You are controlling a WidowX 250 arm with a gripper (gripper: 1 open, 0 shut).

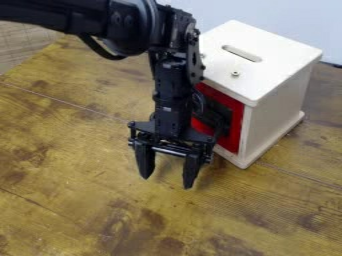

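My black gripper (168, 172) points down just in front of the white box (267, 110), its two fingers apart over the wooden table with nothing visible between them. The box has a slot and a small knob on top, and a red-framed dark opening (227, 130) on the side facing me, partly hidden behind my arm.
Bare wooden table (80, 190) fills the left and front of the view. A pale wall stands behind the box, and a woven light floor or mat shows at the top left.
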